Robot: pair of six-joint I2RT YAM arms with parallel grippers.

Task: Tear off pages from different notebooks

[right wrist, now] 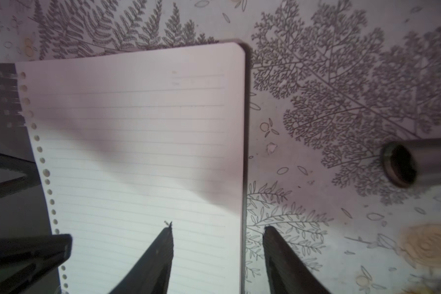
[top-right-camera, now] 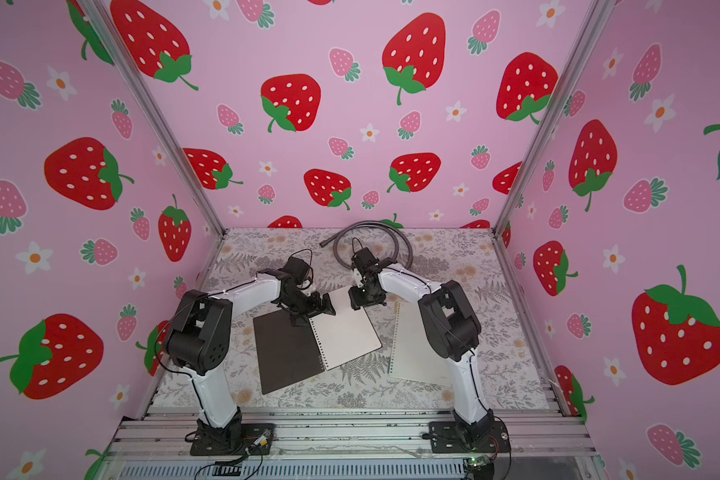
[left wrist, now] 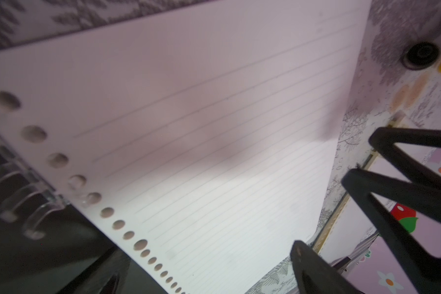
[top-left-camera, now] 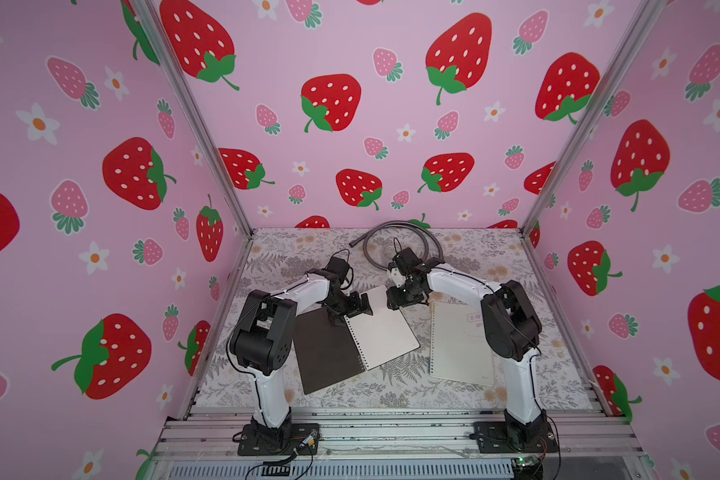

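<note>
An open spiral notebook lies left of centre, with a dark cover and a white lined page whose punched holes show along the spiral. A closed pale notebook lies to its right. My left gripper is open low over the spiral side of the lined page, nothing clearly between its fingers. My right gripper is open above the page's free edge, which runs between its fingertips in the right wrist view. Whether either touches the paper I cannot tell.
A coiled grey hose lies at the back of the patterned table. The two arms are close together over the open notebook. Bare table shows along the front and sides.
</note>
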